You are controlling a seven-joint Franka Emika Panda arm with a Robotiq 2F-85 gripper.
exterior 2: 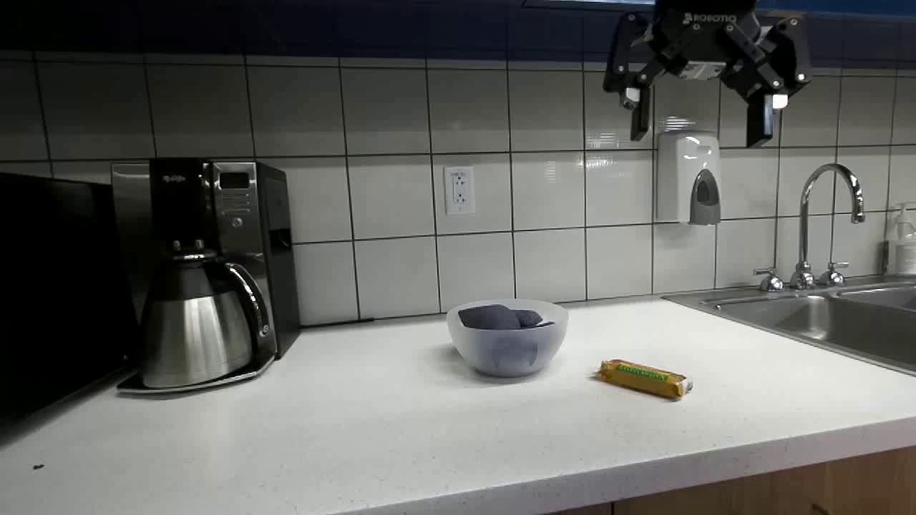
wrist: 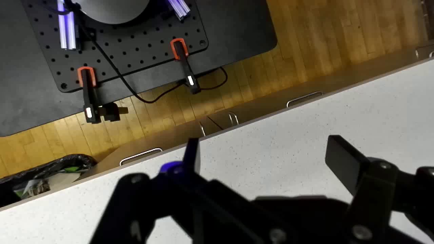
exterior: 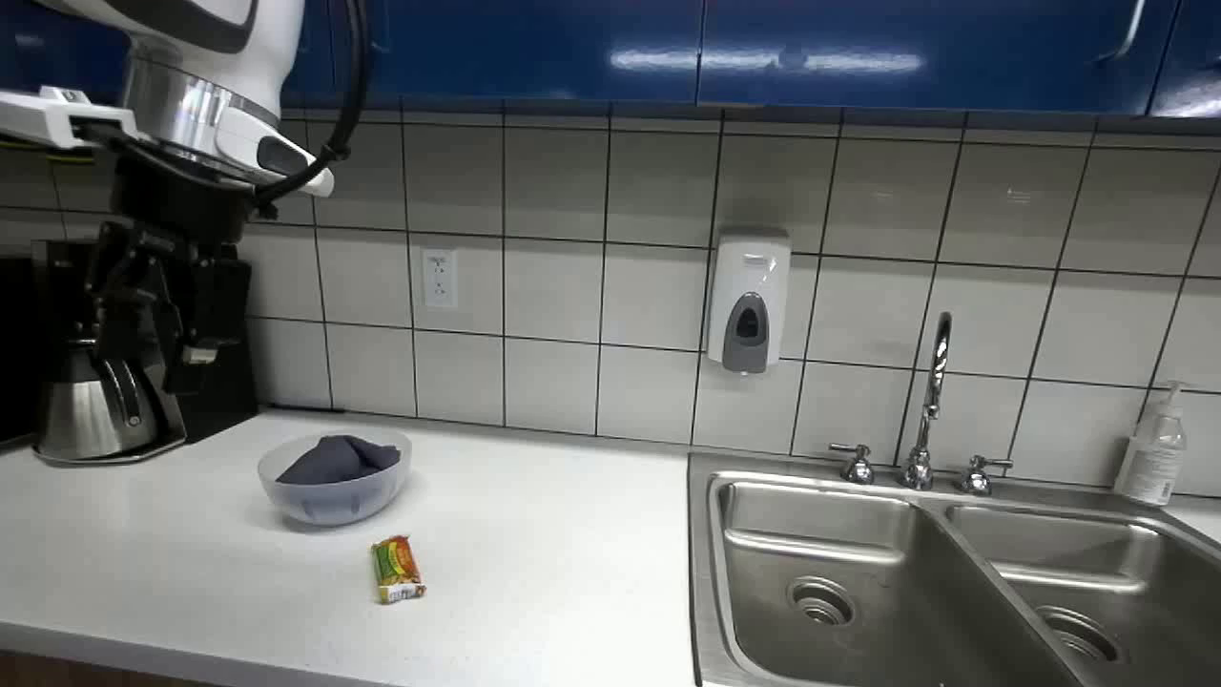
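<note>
High above the counter, my gripper (exterior 2: 697,129) hangs open, its fingers wide apart and nothing between them. In the wrist view the gripper has only bare counter and the counter's edge beneath it. A translucent bowl (exterior 2: 507,350) stands upright on the counter, with a dark grey-blue cloth (exterior: 338,459) bunched inside it. Beside the bowl lies a small packet in a yellow, red and green wrapper (exterior: 397,569); its long side shows as an orange-yellow bar in exterior view 2. Neither the bowl nor the packet appears in the wrist view.
A coffee maker with a steel carafe (exterior 2: 197,322) stands at the left. The double sink (exterior: 824,572) and its faucet (exterior: 933,395) are at the right, below a wall soap dispenser (exterior: 750,300). Open white counter (exterior 2: 361,429) spreads in front of the bowl.
</note>
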